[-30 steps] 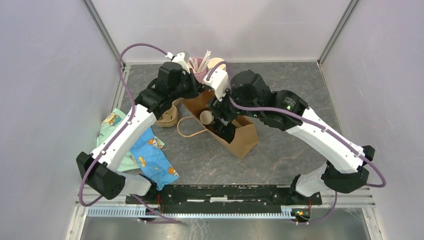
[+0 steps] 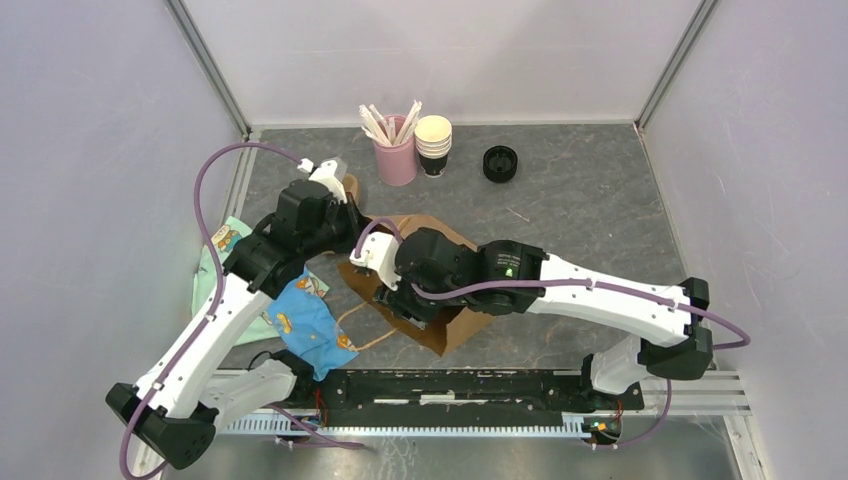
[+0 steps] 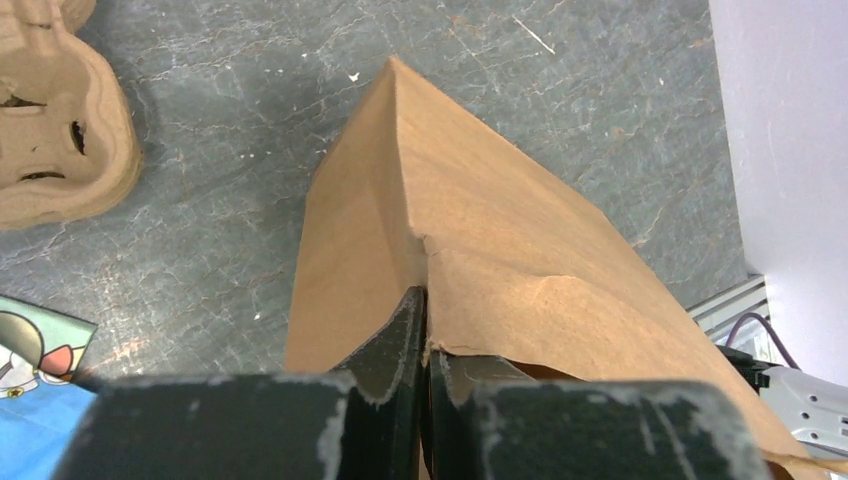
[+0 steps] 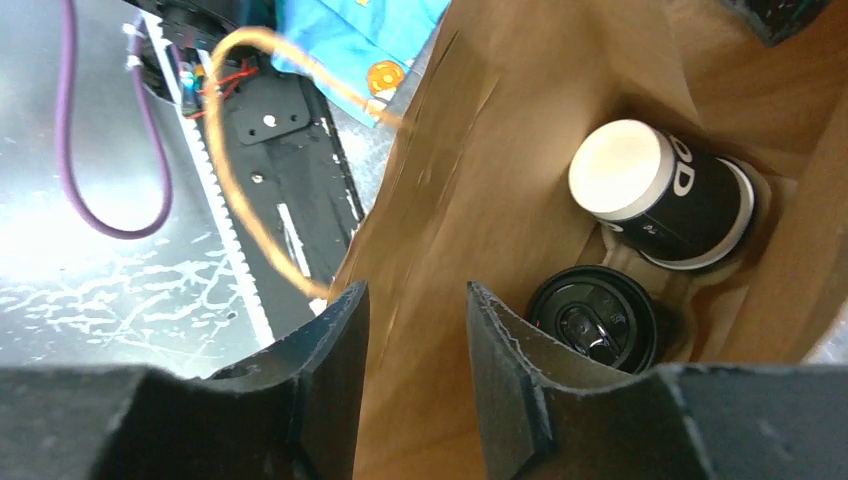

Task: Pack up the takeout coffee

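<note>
A brown paper bag (image 2: 440,338) lies below both arms in the top view. My left gripper is shut on its upper edge at a corner, as the left wrist view shows. My right gripper is part open over the bag's inside, nothing seen between its fingers. Inside are a black-and-white cup (image 4: 680,205) standing with its white end toward the bag's opening and a black lid (image 4: 590,320), in what looks like a tan holder. A blurred tan handle (image 4: 232,185) loops outside the bag.
A cardboard cup carrier (image 3: 105,140), blue and green cloths (image 2: 305,325), a pink straw holder (image 2: 396,165), stacked cups (image 2: 433,140) and a loose black lid (image 2: 500,163) surround the bag. The right of the table is clear.
Both arms and the bag have moved down and left in the top view, toward the robot's side; the bag's handle now lies out toward the blue cloth.
</note>
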